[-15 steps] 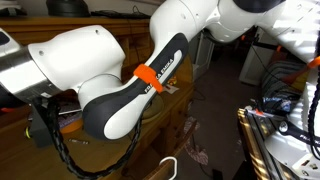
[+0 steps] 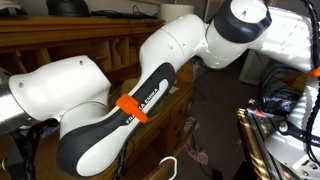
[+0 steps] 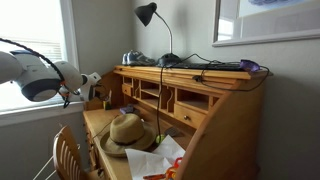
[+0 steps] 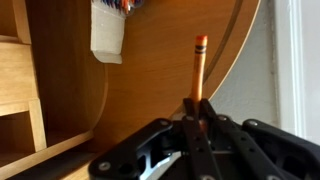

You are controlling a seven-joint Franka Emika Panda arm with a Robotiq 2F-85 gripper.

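Observation:
In the wrist view a slim orange pencil or marker (image 4: pixel 200 65), banded dark near its end, stands out from between the fingers of my gripper, which is shut on it. A white cup (image 4: pixel 107 35) with several colored pens in it shows at the top left, apart from the held piece. Exterior view 2 has the arm (image 3: pixel 40 78) reaching to the left end of the desk, where the gripper is too small to make out clearly. In exterior view 1 the gripper is not visible.
The wooden desk's side panel (image 4: pixel 165 75) lies close behind the held piece, with cubbies (image 4: pixel 15 80) to the left. On the desk lie a straw hat (image 3: pixel 127 132) and white papers (image 3: pixel 155 162). A lamp (image 3: pixel 147 14) and shoes (image 3: pixel 137 58) stand on top.

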